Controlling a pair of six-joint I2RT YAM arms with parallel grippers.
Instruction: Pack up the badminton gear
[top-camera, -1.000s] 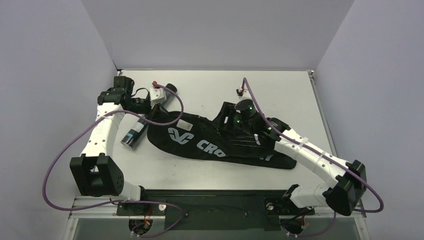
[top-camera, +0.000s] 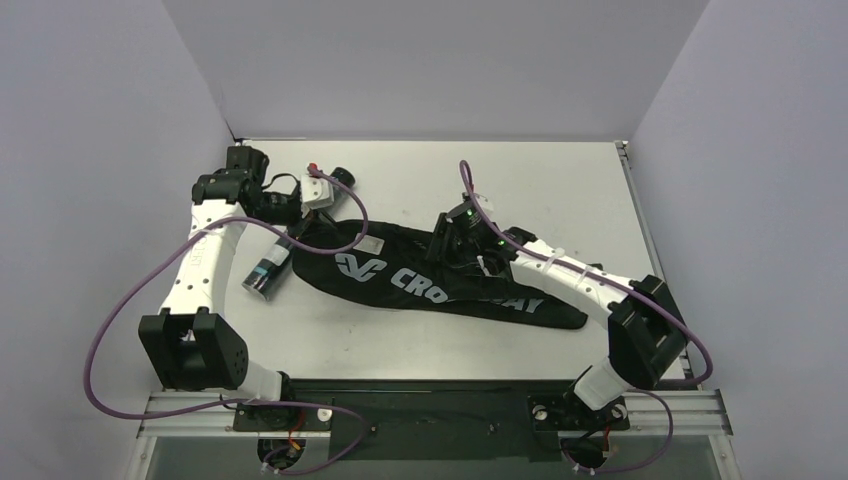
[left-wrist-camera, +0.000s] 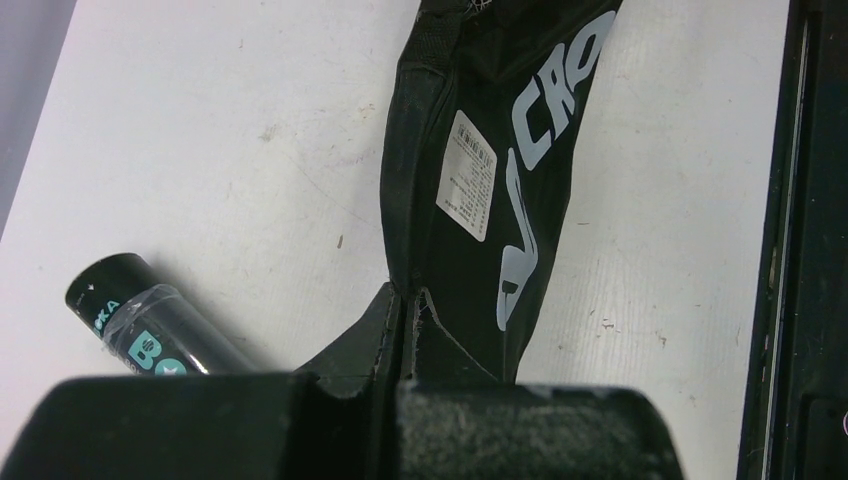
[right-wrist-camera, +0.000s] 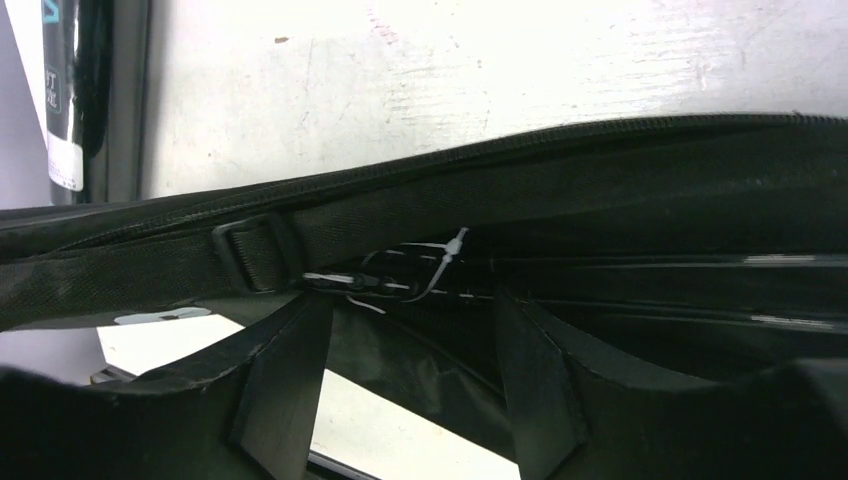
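Observation:
The black racket bag (top-camera: 375, 285) lies across the table with its white lettering facing up. My left gripper (top-camera: 318, 222) is shut on the bag's end; in the left wrist view its fingertips (left-wrist-camera: 388, 305) pinch the dark edge near a white barcode label (left-wrist-camera: 467, 178). At the bag's middle, my right gripper (top-camera: 440, 243) stands part open over the unzipped mouth. Dark shiny shafts (right-wrist-camera: 780, 261), apparently of rackets, show inside the bag in the right wrist view. Between the right fingers is a gap, with a shaft and white-edged parts beyond it; nothing is clearly gripped.
A black-capped shuttlecock tube (top-camera: 268, 268) lies slantwise beneath the left arm, beside the bag's left end. White table (top-camera: 520, 180) is clear behind the bag and along the front. Grey walls stand on both sides.
My right arm has swung left and its gripper has shifted a little left. The bag's right part has moved slightly, uncovering more lettering. The left gripper has hardly moved.

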